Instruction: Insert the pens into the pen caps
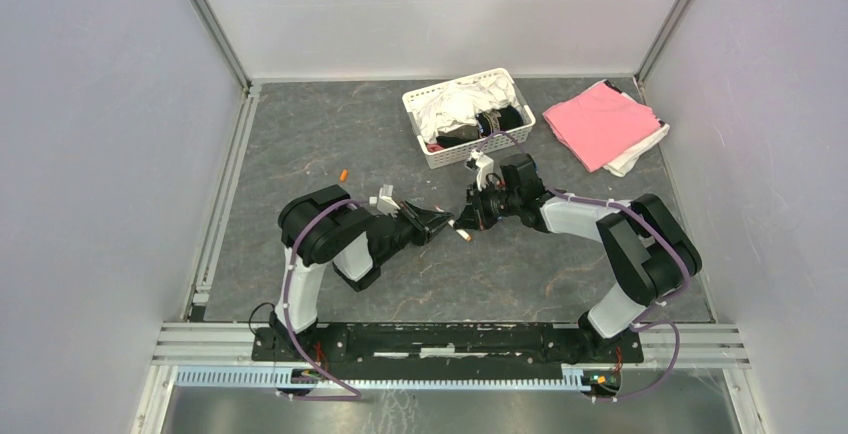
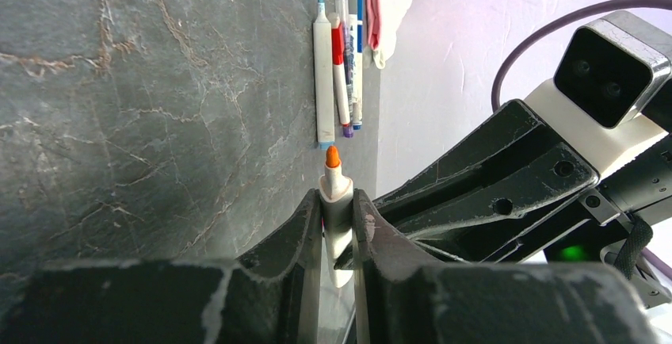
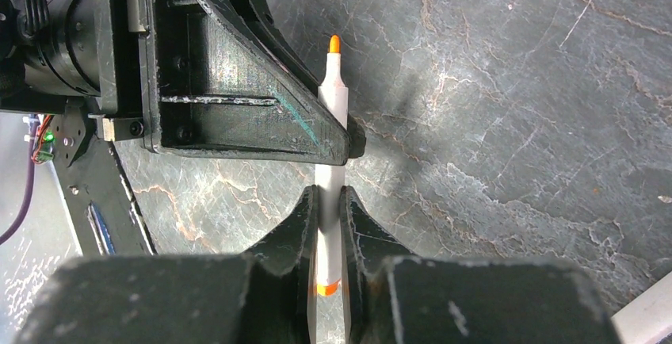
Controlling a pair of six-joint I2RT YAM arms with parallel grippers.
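Observation:
A white pen with an orange tip is held by both grippers, between the two arms at the table's middle. My left gripper is shut on it, the orange tip (image 2: 332,156) pointing up in that wrist view. My right gripper is also shut on the white pen (image 3: 330,177), below the left gripper's fingers, with an orange end (image 3: 327,288) showing at the bottom. An orange cap (image 1: 343,175) lies on the table at upper left. Several markers (image 2: 323,74) lie side by side, seen in the left wrist view.
A white basket (image 1: 432,159) of cloths stands at the back. Pink and white folded cloths (image 1: 600,119) lie at the back right. The grey table (image 1: 290,129) is mostly clear at the back left and front.

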